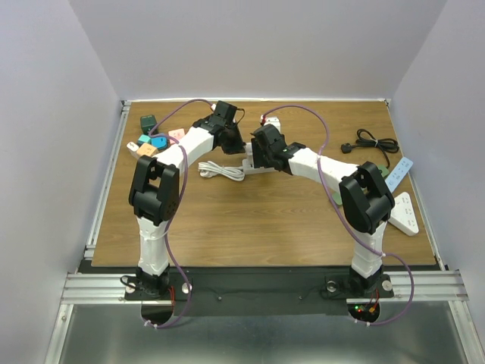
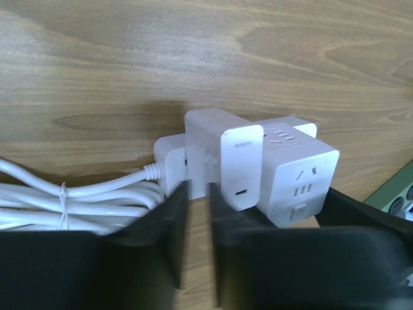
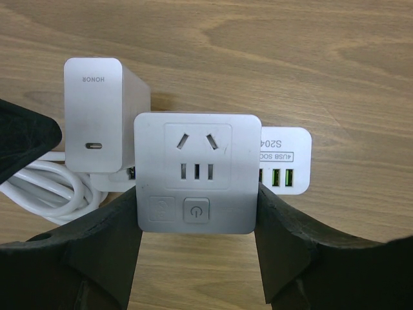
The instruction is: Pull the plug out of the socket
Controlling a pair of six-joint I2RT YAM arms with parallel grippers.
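A white power strip lies on the wooden table with its coiled cable to the left. On it sit a white HONOR charger plug and, to its right, a white cube adapter. In the right wrist view, my right gripper is shut on the cube adapter, one finger against each side. The left gripper is partly open just left of the HONOR plug; the plug's lower part shows at the top of its narrow gap, with wood below. Whether its tips touch the plug is unclear.
Small colored plugs and blocks sit at the back left. On the right are a black coiled cord, a blue strip and a white strip. The front middle table is free.
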